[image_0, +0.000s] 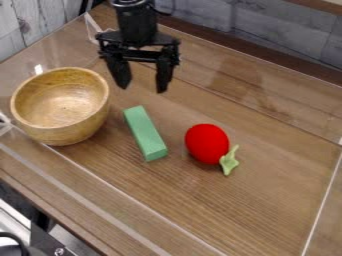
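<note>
My gripper (139, 72) hangs at the top centre of the table, its dark two-sided body over bare wood behind the green block; whether it is open or shut is unclear. An empty tan wooden bowl (56, 106) sits at the left. A green rectangular block (144, 133) lies in the middle, to the right of the bowl. A red round object (207, 142) with a light green leafy part, like a toy strawberry or tomato, lies to its right.
The wooden table (261, 205) is clear across the front and right. Its left edge shows beside the bowl, and a wall stands along the back.
</note>
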